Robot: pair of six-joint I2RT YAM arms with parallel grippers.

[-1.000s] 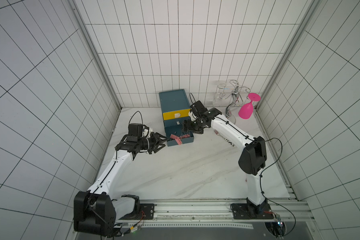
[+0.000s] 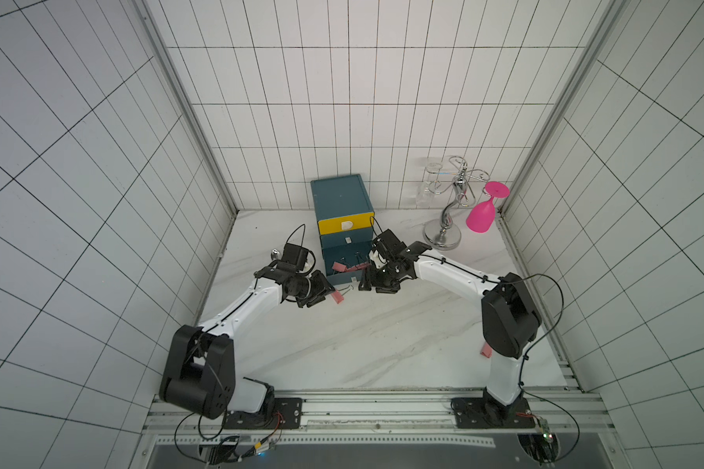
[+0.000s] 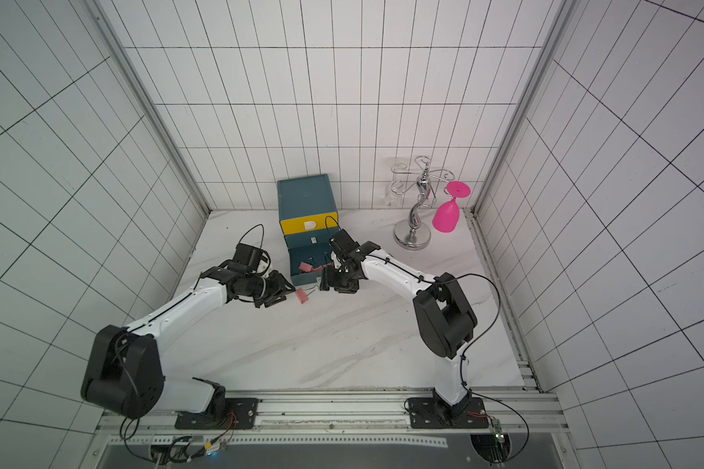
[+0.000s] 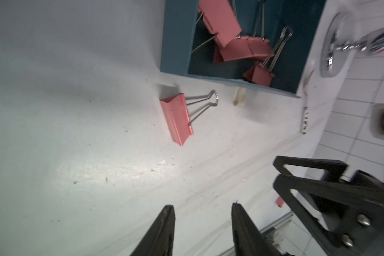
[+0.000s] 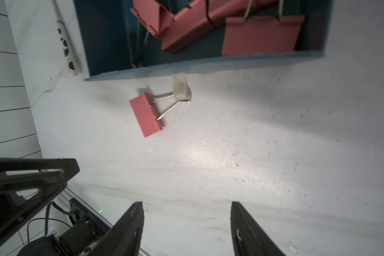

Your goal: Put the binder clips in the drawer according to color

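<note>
A pinkish-red binder clip (image 4: 177, 119) lies on the table just in front of the open lower drawer (image 2: 338, 278), its wire handles toward the drawer's small handle tab. Inside that teal drawer sit several more red clips (image 5: 260, 38). To the left of the loose clip, my left gripper (image 2: 325, 290) stands open and empty. My right gripper (image 2: 367, 282) is on the clip's other side, near the drawer's front right corner. In the right wrist view its fingers (image 5: 132, 224) stand apart over bare table. One more red clip (image 2: 486, 350) lies far off at the front right.
Above the open drawer is a shut yellow drawer (image 2: 345, 222) in the teal cabinet (image 2: 341, 195). A metal cup stand (image 2: 442, 233) and a pink goblet (image 2: 482, 215) occupy the back right. A spoon with a patterned handle (image 5: 66, 47) lies left of the drawer in the right wrist view. The front middle is clear.
A clip that stuck out over the drawer's front now lies on the table before it. My right gripper has come forward and down from above the drawer; the left has shifted slightly right.
</note>
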